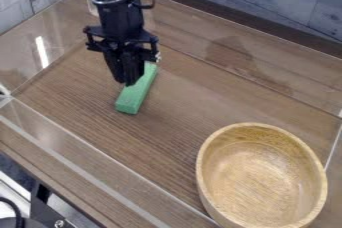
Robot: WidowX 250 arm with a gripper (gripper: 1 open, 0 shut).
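Observation:
A green, oblong block [138,92] lies on the wooden table in the middle-left of the camera view. My dark gripper [127,72] hangs just above and behind its far end, partly covering that end. I cannot tell from this view whether the fingers are open or shut.
A large tan, round bowl [261,177] sits at the front right. The wooden table [227,72] is clear at the back right and at the front left. A pale wall edges the table at the top left.

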